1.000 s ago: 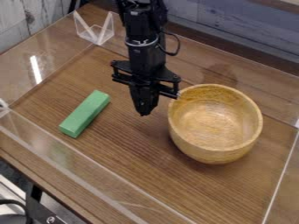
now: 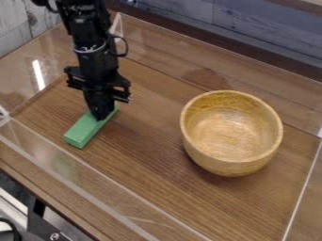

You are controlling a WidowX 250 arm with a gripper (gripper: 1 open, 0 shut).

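A green rectangular block (image 2: 87, 133) lies on the wooden table at the left. The black arm comes down from the top left, and its gripper (image 2: 104, 111) is low over the block's upper end, apparently shut. Whether it touches the block I cannot tell, as the fingertips are dark and small.
A large yellow bowl (image 2: 232, 132) sits on the right part of the table (image 2: 161, 198). The middle and front of the table are clear, and a raised back edge runs along the top right.
The gripper has moved left from beside the yellow bowl to the upper end of the green block. The block and bowl look unmoved.
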